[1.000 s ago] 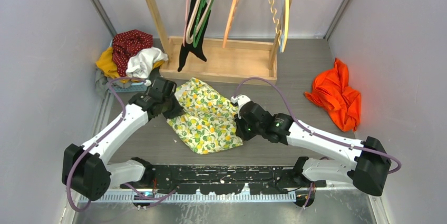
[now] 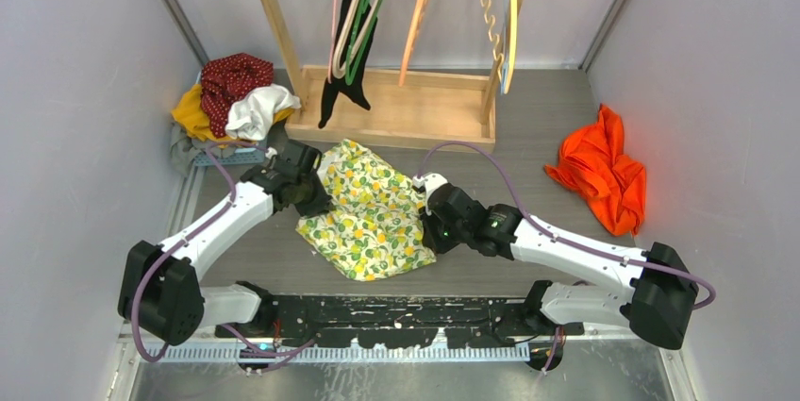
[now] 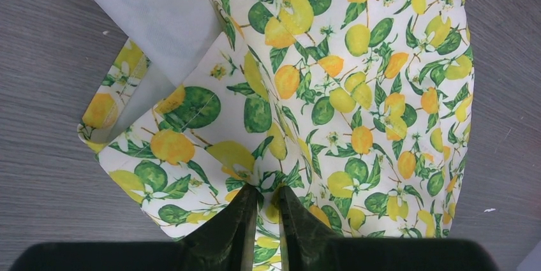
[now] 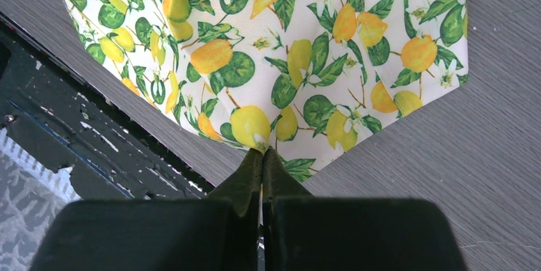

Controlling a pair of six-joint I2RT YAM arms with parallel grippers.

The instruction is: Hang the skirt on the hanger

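The skirt, white with yellow lemons and green leaves, lies rumpled on the grey floor between my two grippers. At its left side, my left gripper is shut, with a gathered fold of the patterned cloth between its fingertips. A flap near it is turned over, showing the plain white inside. My right gripper is shut on the skirt's lower right edge, where creases run into the fingertips. Hangers hang on the rack at the back: a green one, an orange one and a yellow one.
Behind the skirt stands the wooden rack, with a black garment hanging from it. A blue basket of clothes is at back left. Orange cloth lies at the right wall. Bare floor shows between it and the skirt.
My left gripper has shifted slightly right and toward the front. The skirt's left corner and front edge have moved a little with the cloth. The right arm looks still.
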